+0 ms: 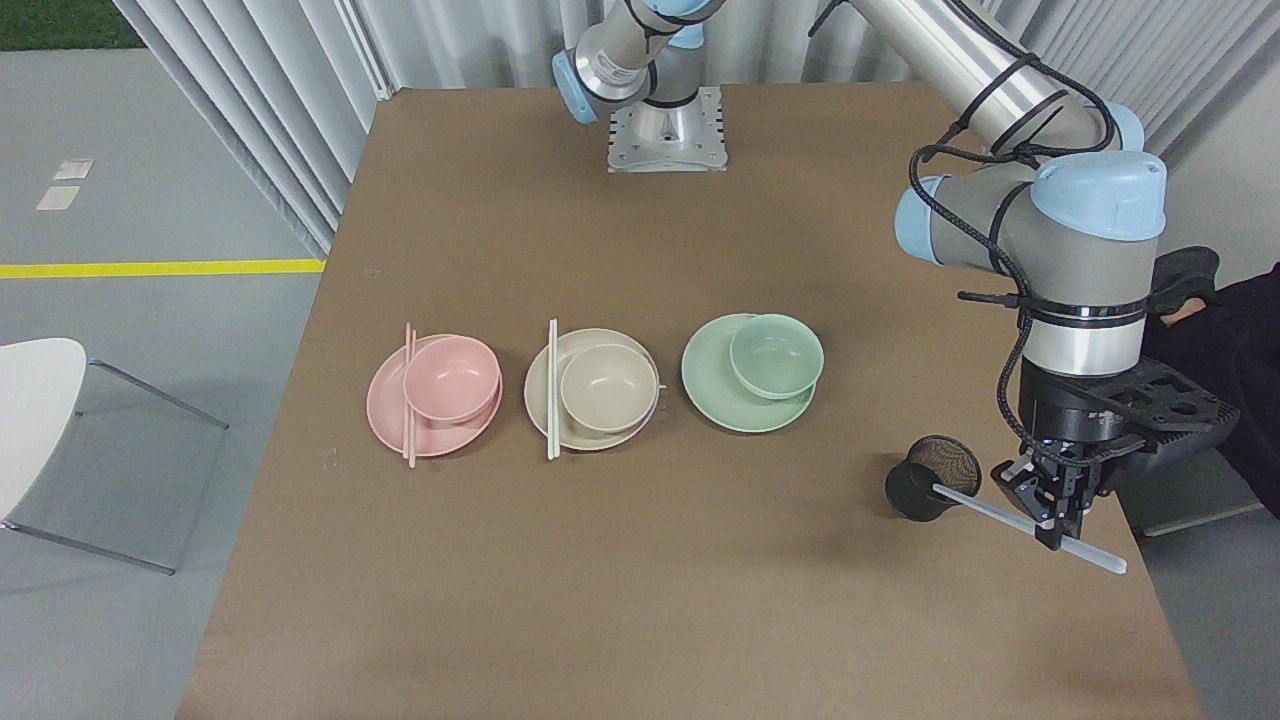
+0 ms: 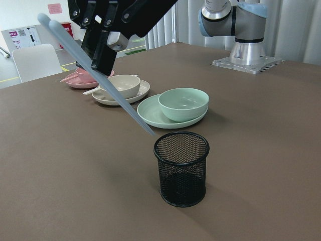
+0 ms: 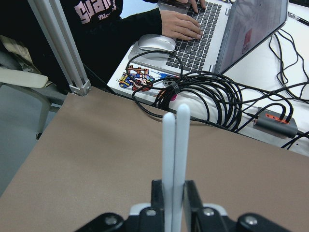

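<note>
My gripper [image 1: 1056,528] is shut on a pair of pale blue-white chopsticks [image 2: 112,88], held slanting above the table's right edge; in the wrist view they stand between the fingers. In the left view their lower tips hang just left of and above the rim of a black mesh cup [image 2: 181,181], which stands empty on the table [image 1: 912,486]. A green bowl [image 1: 774,354] sits on a green plate [image 1: 714,390]. Cream and pink bowls [image 1: 450,378] on matching plates, each with chopsticks, stand further left.
My arm's base [image 1: 666,144] is at the back. The front of the table [image 1: 660,600] is clear. In the wrist view, a person's hands, a laptop [image 3: 203,36] and a coil of cables [image 3: 217,101] lie beyond the table edge.
</note>
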